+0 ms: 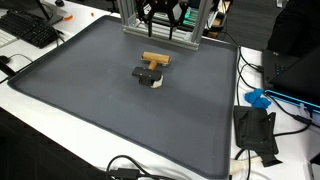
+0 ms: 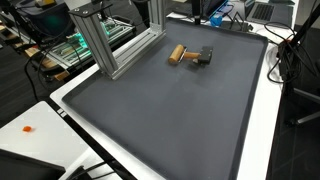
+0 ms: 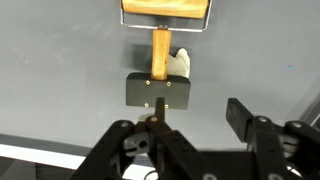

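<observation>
A roller tool lies on the dark mat, its wooden roller (image 1: 156, 57) toward the arm and its black end plate (image 1: 147, 75) on the opposite side. In the wrist view, the wooden handle (image 3: 160, 52) joins the roller to the plate (image 3: 158, 91). A cream-white lump (image 3: 180, 64) shows beside the handle, partly covered by the tool; in exterior view 1 the lump (image 1: 157, 84) peeks out past the plate. My gripper is part open, with nothing between its fingers. Its left fingertip overlaps the plate's lower edge in the wrist view.
The grey mat (image 1: 90, 80) is broad and mostly clear around the tool. A metal frame (image 2: 130, 45) stands at the edge near the arm. Off the mat are a keyboard (image 1: 30, 28), a blue crumpled item (image 1: 257, 98) and cables.
</observation>
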